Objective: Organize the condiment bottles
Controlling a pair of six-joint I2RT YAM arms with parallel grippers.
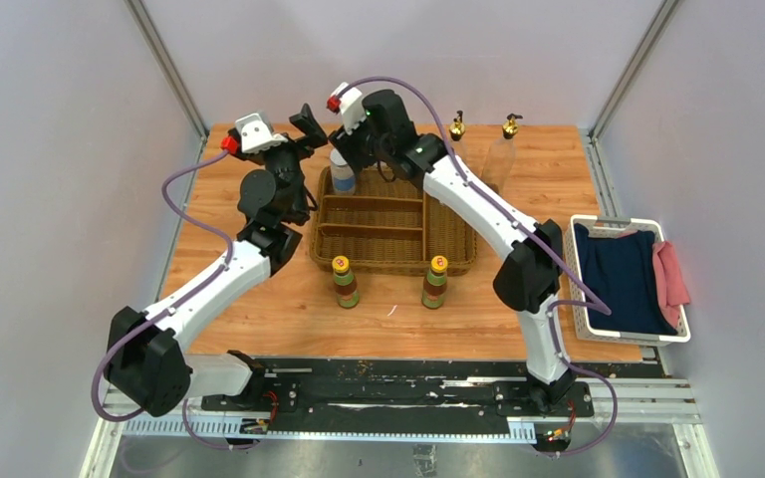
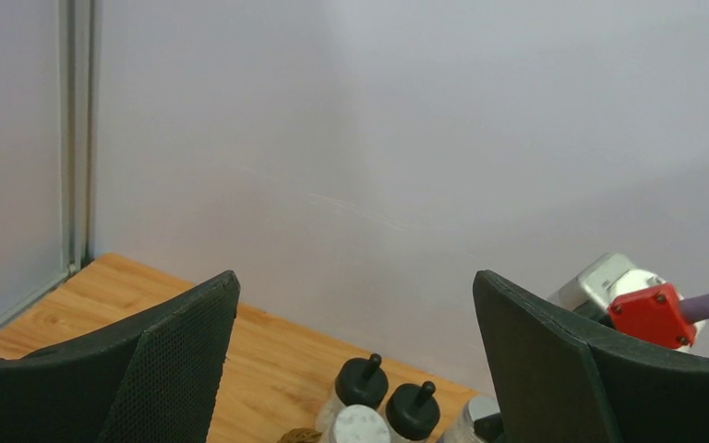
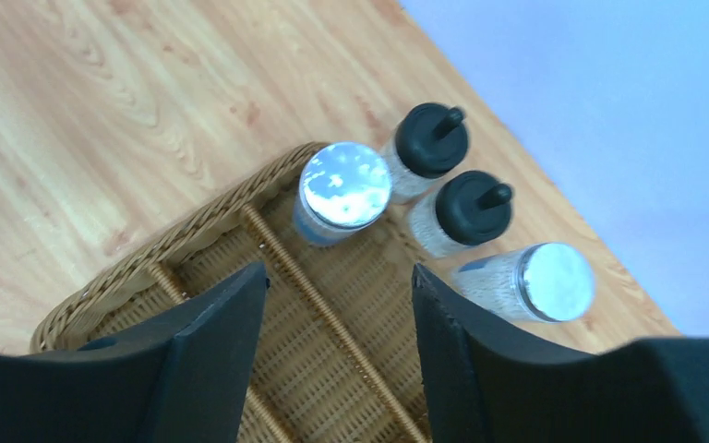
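Note:
A wicker organizer sits mid-table. A silver-lidded jar stands in its back-left compartment, below my right gripper, which is open with nothing between its fingers. Behind it in the right wrist view are two black-topped bottles and another silver-lidded jar. Two yellow-capped bottles stand in front of the organizer. Two gold-pump glass bottles stand at back right, partly behind the right arm. My left gripper is open, raised at the left, with nothing between its fingers.
A white basket with dark and pink cloths is at the table's right. The table is clear at its front and front left. Walls border the back and sides.

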